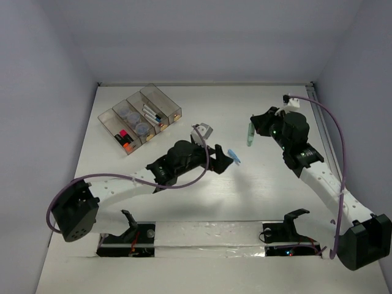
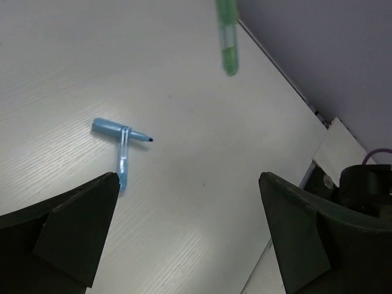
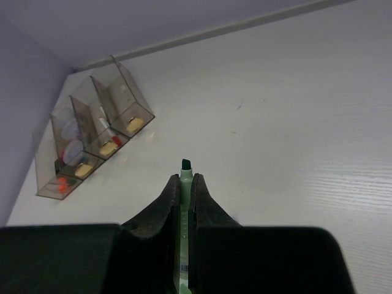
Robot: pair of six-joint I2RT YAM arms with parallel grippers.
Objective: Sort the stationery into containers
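Shut on a green glue stick or marker [image 1: 250,134], my right gripper [image 1: 254,120] stands over the right part of the table; in the right wrist view the dark tip of that green item [image 3: 186,168] pokes out between the fingers. My left gripper [image 1: 228,158] is open, beside a blue marker [image 2: 116,130] lying on the table. Its clear blue cap [image 2: 123,162] lies across it in a T shape. The left fingers partly cover this pair from above. A clear organizer [image 1: 164,103] with several compartments stands at the back left.
Inside the organizer are white-and-blue markers [image 1: 152,114], round clear tape rolls [image 1: 133,117], and red and black items [image 1: 125,135]; its rightmost compartment looks empty. The table is bare between organizer and grippers.
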